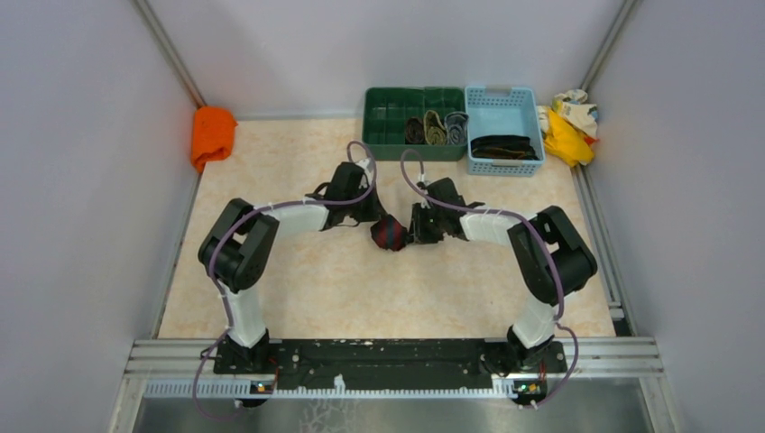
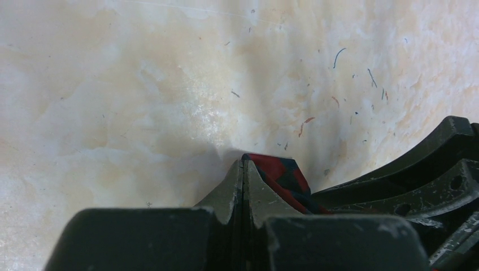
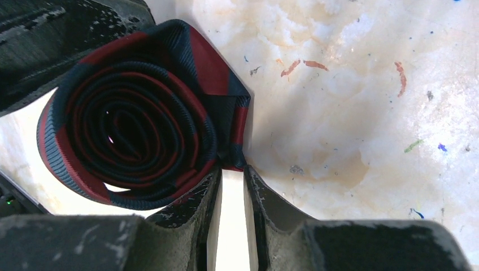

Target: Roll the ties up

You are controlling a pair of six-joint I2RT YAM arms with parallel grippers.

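Note:
A red and navy striped tie (image 1: 388, 234) lies on the table between my grippers, wound into a loose spiral, as the right wrist view of the coil (image 3: 129, 132) shows. My right gripper is shut on the tie's outer end, which sits between its fingertips, just right of the coil. At the tie's upper left my left gripper is shut; a folded corner of the tie (image 2: 279, 169) shows right at its tips, and whether cloth lies between them is hard to see.
At the back, a green bin (image 1: 382, 115) holds several rolled ties (image 1: 435, 128). Beside it a blue basket (image 1: 501, 99) contains dark folded cloth (image 1: 503, 147). An orange cloth (image 1: 213, 135) is at back left, a yellow bag (image 1: 567, 139) at back right. The front table is clear.

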